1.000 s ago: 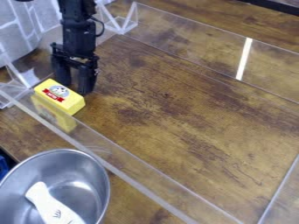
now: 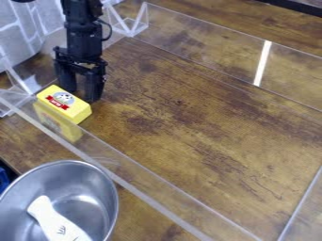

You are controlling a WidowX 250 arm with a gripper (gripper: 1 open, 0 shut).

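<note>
My black gripper [image 2: 81,81] hangs at the upper left, low over the wooden surface, just behind a yellow box [image 2: 63,104] with a red label and a small picture on top. Its fingers stand apart at or beside the box's far side; whether they touch it I cannot tell. The box lies at the left, inside a clear-walled enclosure.
A clear wall [image 2: 151,188] runs diagonally in front of the box. A metal bowl [image 2: 88,188] holding a white utensil [image 2: 53,218] stands at the lower left. The middle and right of the wooden floor [image 2: 201,122] are clear.
</note>
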